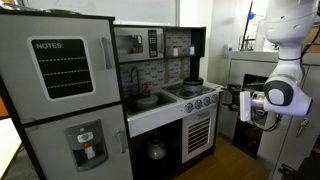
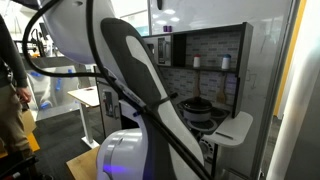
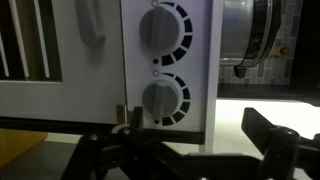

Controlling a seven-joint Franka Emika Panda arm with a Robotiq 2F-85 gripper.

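Note:
My gripper is open, its two dark fingers wide apart with nothing between them. In exterior view 1 the gripper [image 1: 236, 100] hangs at the right end of the toy kitchen, in front of the stove side. The wrist view shows two round grey control knobs, an upper knob [image 3: 157, 29] and a lower knob [image 3: 160, 99], on the white panel beyond the fingers. A dark-banded metal pot [image 3: 240, 30] appears at the upper right there. In exterior view 1 that pot [image 1: 192, 87] sits on the stove top.
A white oven door [image 1: 197, 135] lies below the knobs. Left of the stove are a sink with a faucet [image 1: 138, 84] and a tall grey fridge [image 1: 66, 65]. A grey cabinet [image 1: 250, 75] stands close behind the arm. Wooden floor [image 1: 228, 162] is clear in front.

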